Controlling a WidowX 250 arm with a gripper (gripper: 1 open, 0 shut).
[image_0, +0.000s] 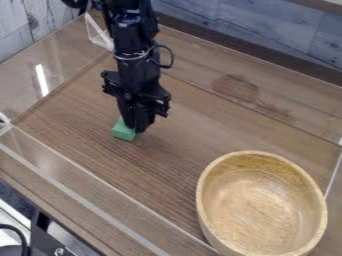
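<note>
My black gripper (134, 112) is low over the wooden table, directly at a small green object (124, 130) left of the middle of the view. The gripper's body covers the upper part of that object, and its fingertips are too dark and small to show whether they are open or closed on it.
A large tan bowl (261, 205) sits at the front right of the table. Wooden walls border the back and left. The table's centre and right rear are bare. Black cables lie beyond the front-left edge.
</note>
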